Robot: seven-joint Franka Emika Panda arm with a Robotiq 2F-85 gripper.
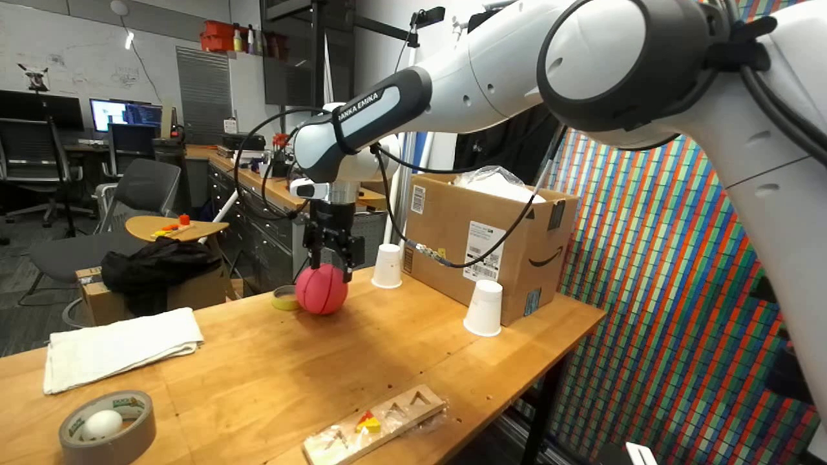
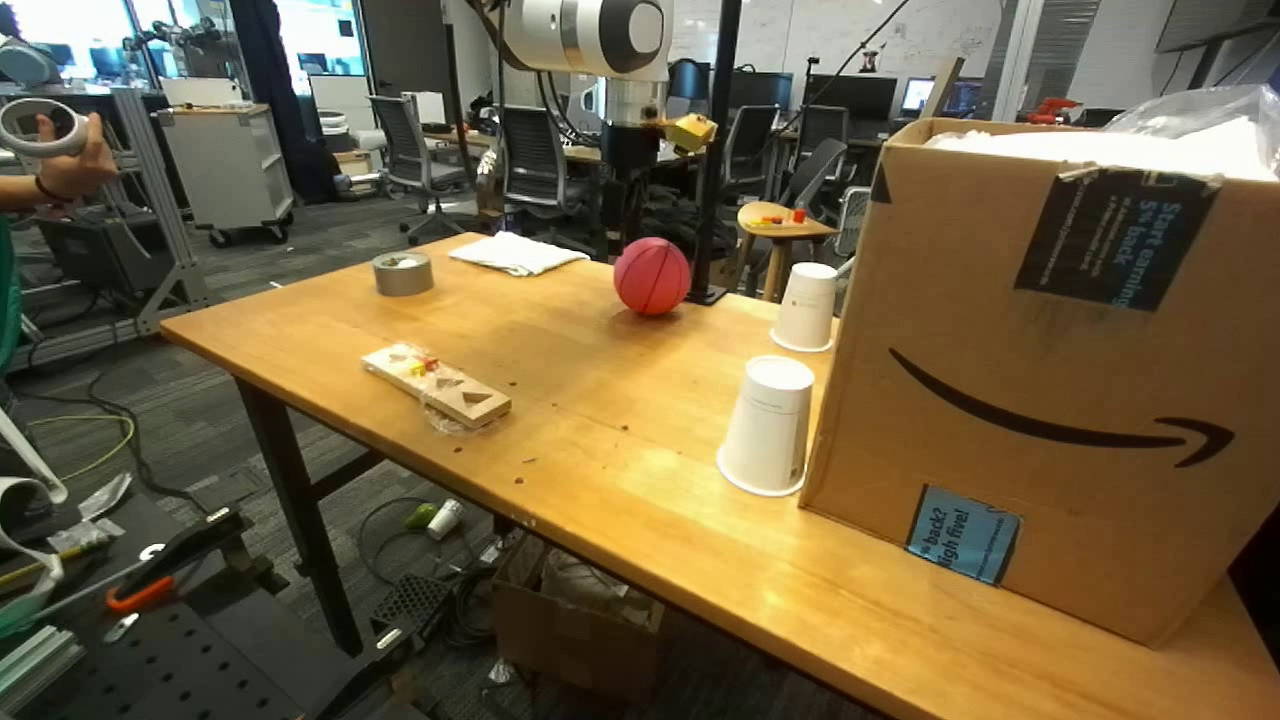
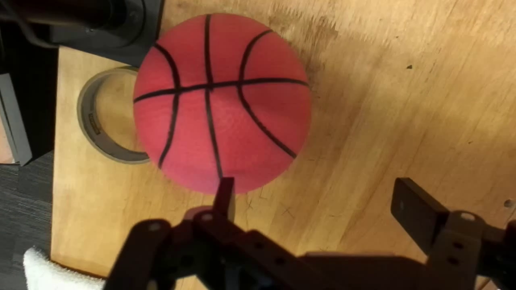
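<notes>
A red ball with black basketball lines [image 1: 321, 290] rests on the wooden table [image 1: 310, 352] near its far edge. My gripper is open, its fingers wide apart and only bare tabletop visible between them in the wrist view. One fingertip [image 3: 225, 200] overlaps the ball's lower edge there; whether it touches cannot be told. Most of the ball lies outside the gap, toward the top of that view. From exterior view 1 the fingers hang just above and in front of the ball. In exterior view 2 the ball [image 2: 651, 277] partly hides the fingertips.
Close against the ball lies a tape roll [image 3: 89, 118], beside a black post base [image 3: 101, 36]. Two white cups [image 1: 484, 309] and a large cardboard box [image 1: 442, 232] stand on the right. A white cloth [image 1: 124, 347], grey tape and wooden puzzle board [image 1: 376, 426] lie nearer.
</notes>
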